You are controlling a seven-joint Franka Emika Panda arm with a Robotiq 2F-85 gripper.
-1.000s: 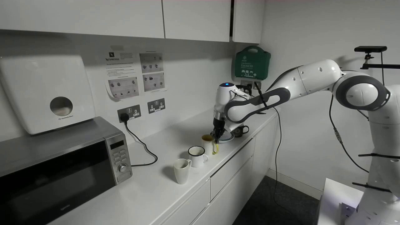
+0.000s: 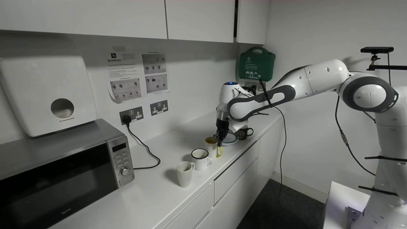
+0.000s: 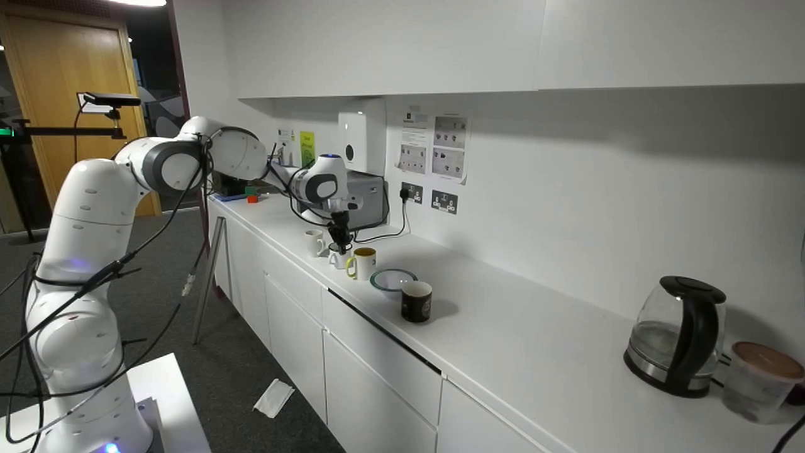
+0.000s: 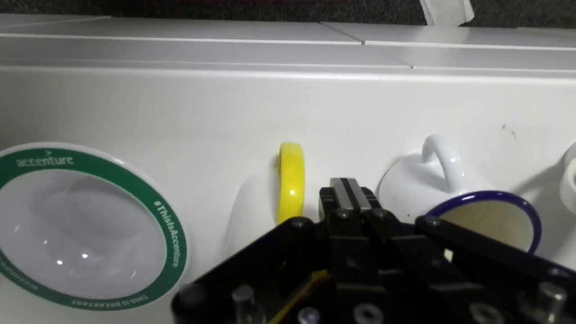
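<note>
My gripper is shut, its fingertips together with nothing visible between them. In the wrist view it hangs over the counter between a white mug with a yellow handle (image 4: 292, 181) and a white enamel mug with a dark blue rim (image 4: 413, 183). The yellow handle is close on its left, apart from the fingertips. Much of the yellow-handled mug's body is hidden behind the gripper there; its yellow inside (image 2: 210, 140) shows in exterior view 1. A plain white mug (image 2: 185, 174) stands at the near end of the row.
A green-rimmed bowl (image 4: 170, 227) lies beyond the yellow-handled mug, with a black mug (image 3: 416, 302) past it. The counter's front edge (image 4: 216, 73) runs close by the handles. A microwave (image 2: 68, 160) and a kettle (image 3: 675, 336) stand farther off; counter space before the kettle is clear.
The arm's wrist and gripper have risen slightly. The mugs and bowl look unmoved.
</note>
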